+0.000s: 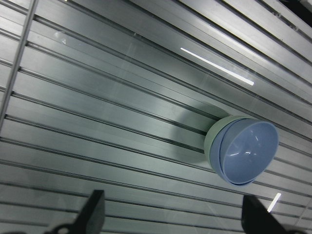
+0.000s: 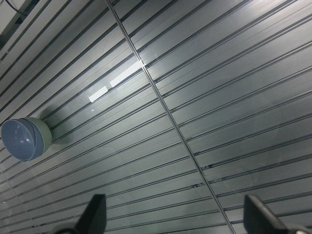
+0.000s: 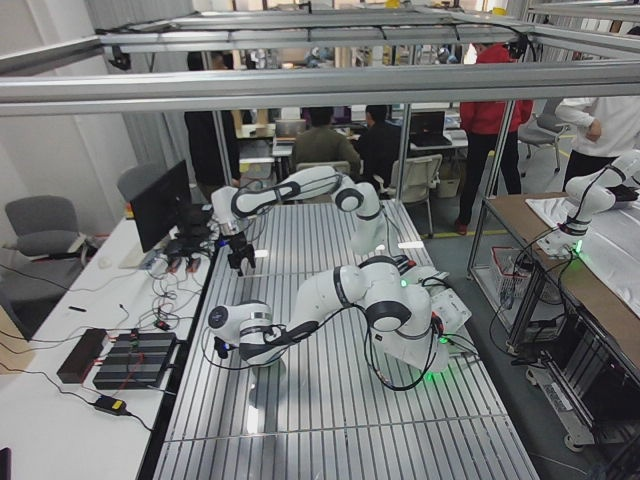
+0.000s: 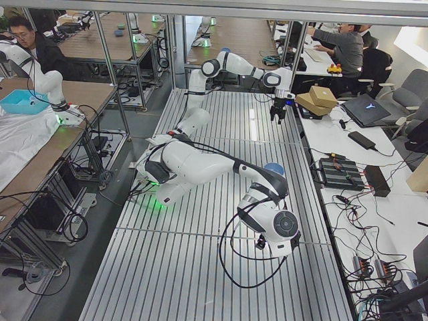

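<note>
A stack of bowls, blue ones (image 1: 248,151) inside a pale green one (image 1: 212,136), sits on the slatted metal table, right of centre in the left wrist view and at the left in the right wrist view (image 2: 19,139). In the camera right view it is mostly hidden behind the near arm. One gripper (image 3: 242,255) is raised at the table's far end, away from the bowls; the other, on the near arm, is largely hidden beneath its wrist. Both wrist views show fingertips apart at the bottom edge, with nothing between them.
The two arms (image 3: 380,300) are mounted along one long side of the table (image 4: 167,281). A white desk (image 3: 60,430) with monitor, boxes and cables runs along the other side. Much of the slatted surface is clear.
</note>
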